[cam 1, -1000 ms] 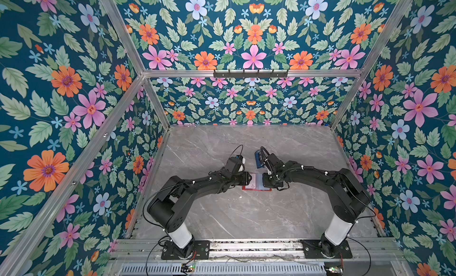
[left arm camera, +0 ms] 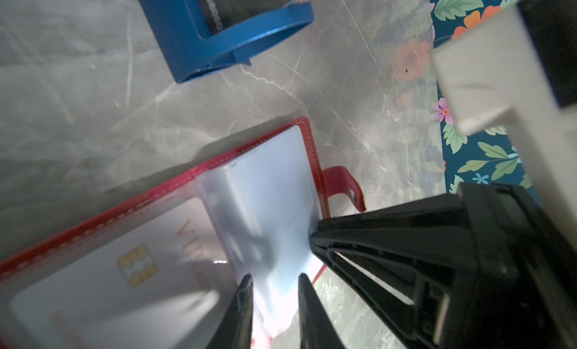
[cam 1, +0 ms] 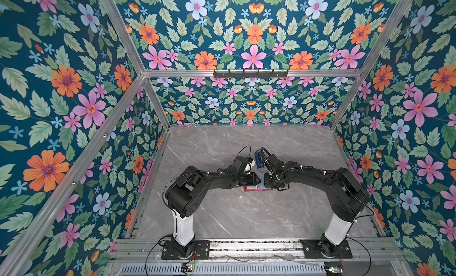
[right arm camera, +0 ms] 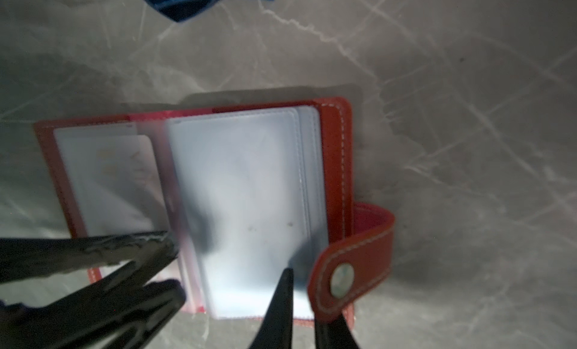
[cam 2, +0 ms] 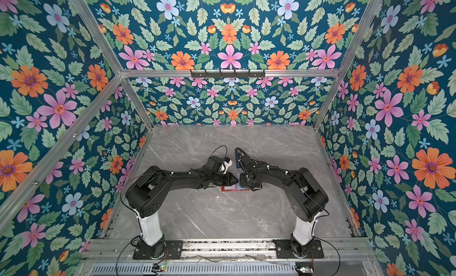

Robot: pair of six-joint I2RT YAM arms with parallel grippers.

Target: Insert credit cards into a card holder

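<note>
A red card holder [right arm camera: 338,144] lies open on the grey table. Its left sleeve has a white card [left arm camera: 108,289] with a gold chip; clear sleeves [right arm camera: 240,186] cover its right half, and a snap strap [right arm camera: 360,258] sticks out at the right. My left gripper is over the sleeves, fingertips a little apart, seemingly empty. My right gripper hangs at the holder's lower right beside the strap, fingertips somewhat apart; whether anything is between them is unclear. In the left wrist view, the other arm's black fingers touch the right sleeve.
A blue stand-like object [left arm camera: 180,45] lies just behind the holder. The two arms sit close together over the middle. The marble table [cam 1: 204,214] is clear at the front and sides; patterned walls enclose it.
My left arm has moved rightward over the holder, and its elbow has risen. The holder looks shifted slightly to the right. The right arm has barely moved.
</note>
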